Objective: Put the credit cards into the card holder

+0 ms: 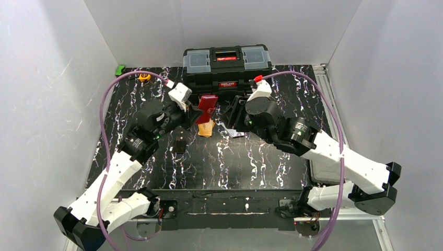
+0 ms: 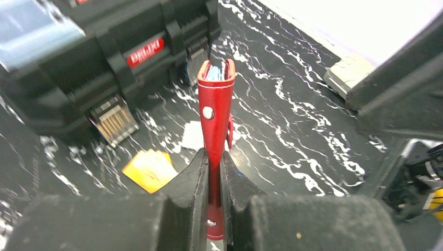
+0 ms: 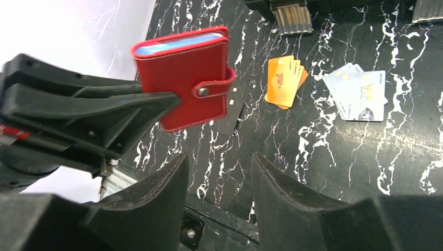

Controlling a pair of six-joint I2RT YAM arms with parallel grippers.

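The red card holder (image 3: 188, 78) hangs above the table, and my left gripper is shut on its lower part. Light blue card material (image 3: 177, 44) shows in the holder's upper opening, and its snap strap (image 3: 215, 88) looks fastened. Orange cards (image 3: 281, 78) lie fanned on the table. Beside them are silver-white cards (image 3: 365, 94), one marked VIP. Black cards (image 3: 231, 107) lie to their left, partly hidden behind the holder in the right wrist view. My right gripper stands open to the holder's right, its fingers apart and nothing between them.
A black toolbox (image 1: 227, 73) with clear lids stands along the back wall. An orange tape measure (image 1: 144, 77) and a green object (image 1: 120, 70) sit at the far left. The table's front edge is clear.
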